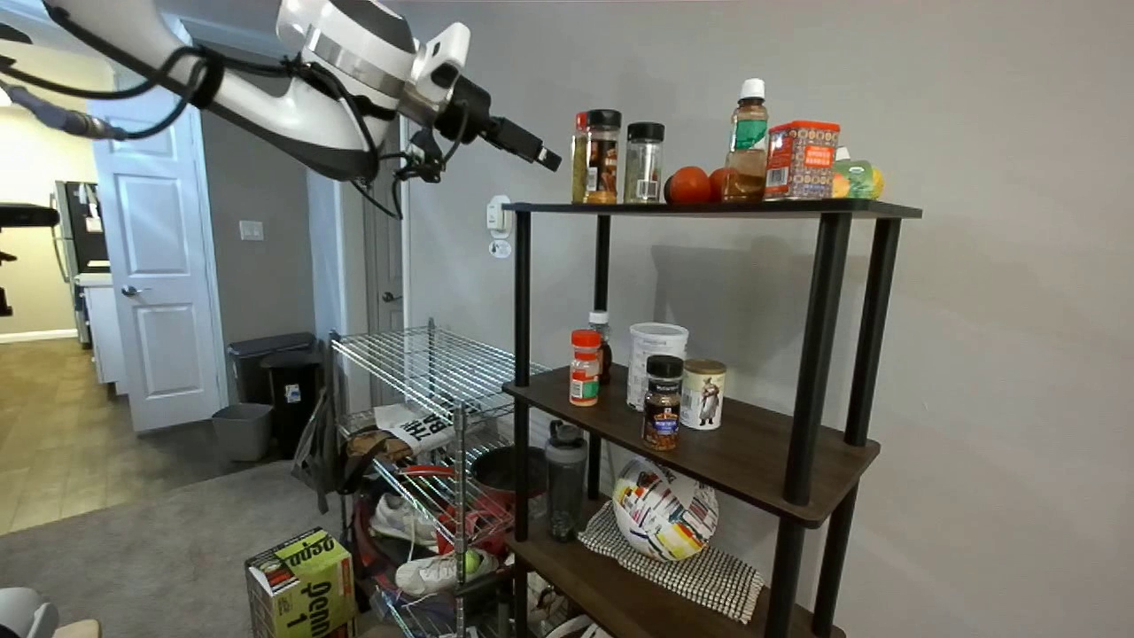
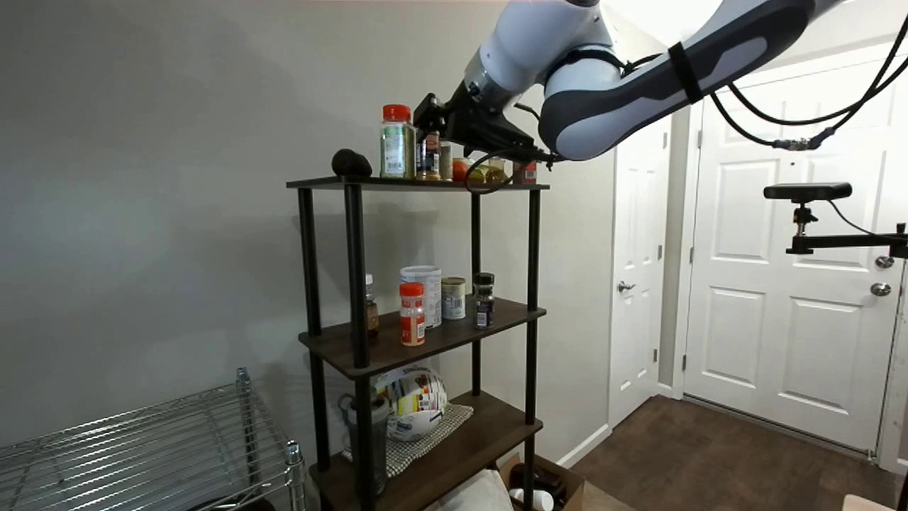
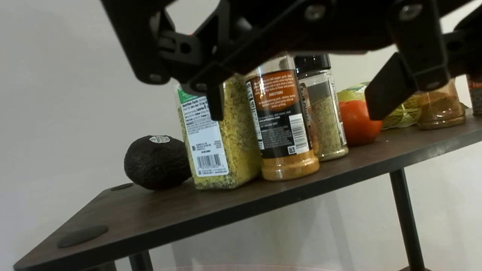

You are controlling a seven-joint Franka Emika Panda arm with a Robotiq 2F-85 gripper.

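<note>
My gripper [image 1: 545, 158] stands open in front of the top shelf, level with the seasoning bottles and apart from them. The wrist view has its two fingers spread wide, with nothing held. Beyond the gap stand an orange-and-black labelled bottle [image 3: 282, 117] and a black-capped pepper jar [image 3: 325, 110]. Behind the left finger is a tall bottle of yellow-green seasoning [image 3: 241, 140], red-capped in exterior view 2. A dark avocado [image 3: 156, 165] lies to its left. A red tomato [image 3: 357, 126] sits farther right, partly covered by the right finger.
The top shelf [image 3: 117, 207] also carries an amber bottle [image 1: 747, 149] and a red patterned tin [image 1: 803, 159]. Jars and cans, including a white tub [image 1: 656, 346], occupy the middle shelf. Bare board shows at the top shelf's near left corner.
</note>
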